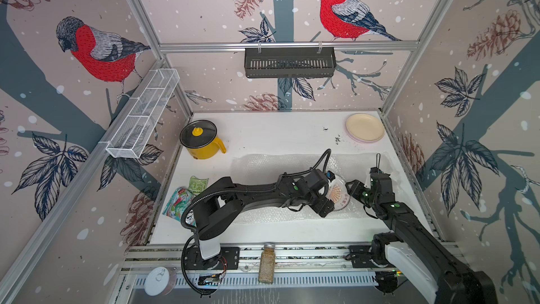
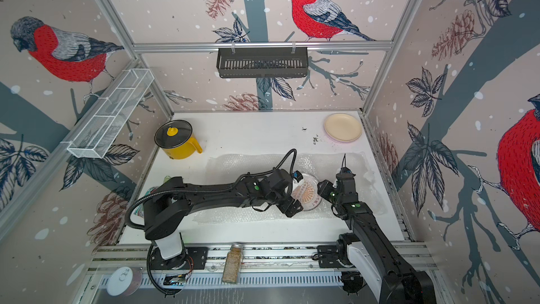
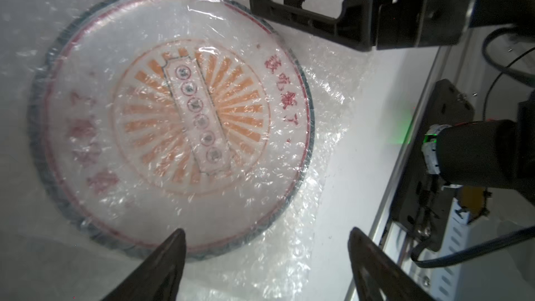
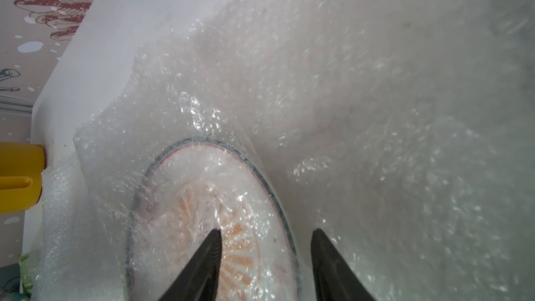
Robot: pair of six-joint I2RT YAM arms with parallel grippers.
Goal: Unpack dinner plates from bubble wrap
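A white plate with orange rays and red lettering (image 3: 217, 211) lies on the bubble wrap (image 1: 258, 214), seen through clear film. My left gripper is open over the plate, its two fingers wide apart with nothing between them. My right gripper is part open at the plate’s right edge, above plate and wrap, with nothing visible held between its fingers. In both top views the left wrist covers part of the plate.
A stack of cream plates (image 1: 364, 125) sits at the back right. A yellow pot (image 1: 202, 146) stands at the back left, bags (image 1: 179, 202) at the front left. The back middle is clear.
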